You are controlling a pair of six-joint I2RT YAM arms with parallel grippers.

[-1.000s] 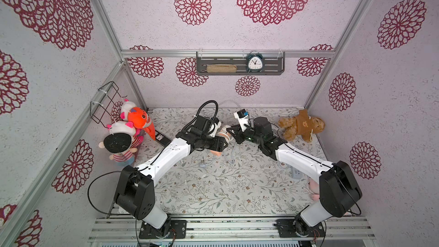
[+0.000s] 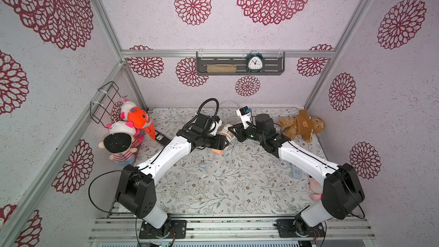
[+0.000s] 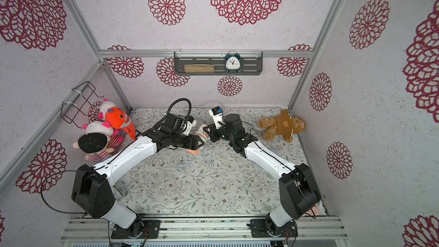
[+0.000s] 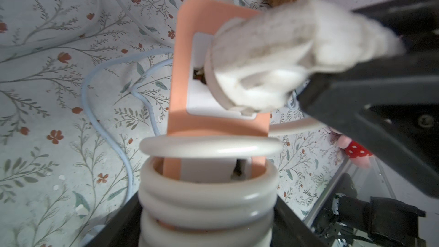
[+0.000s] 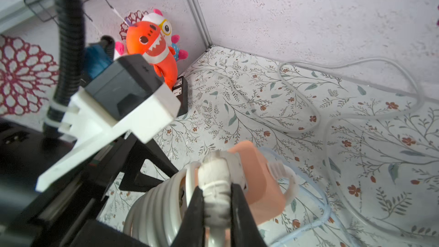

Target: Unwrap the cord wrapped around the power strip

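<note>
The salmon-coloured power strip is held up off the table in my left gripper, which is shut on its lower part. Several tight turns of white cord circle the strip there, between the left fingers. Near the strip's other end, my right gripper is shut on the white plug. In the left wrist view the plug overlaps the white socket panel; whether it touches the panel cannot be told. A stretch of cord runs off the coils to the right, behind the right fingers.
A pale blue cable and a loose clear-white cable lie on the table. A black device and plush toys stand left; a teddy bear sits back right. The front middle is clear.
The right gripper has shifted slightly, its wrist and upper arm tilting a little. The left arm and the strip have barely moved. Both grippers stay beside the strip.
</note>
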